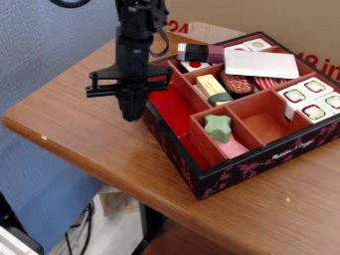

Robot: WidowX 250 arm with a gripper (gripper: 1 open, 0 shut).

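Note:
My black gripper (130, 105) hangs over the table just left of the open bento box (200, 179), by its empty red compartment (173, 108). In the box are a yellow block (212, 88), a green piece (218, 127), a pink piece (233, 148), maki-like pieces (312, 101), dark red and striped pieces, and a white lid-like slab (260, 63) on top at the back.
The wooden table (74, 120) is clear to the left of the box and in front of it. A cardboard backdrop (292, 25) stands behind. The table's edge drops off at the lower left.

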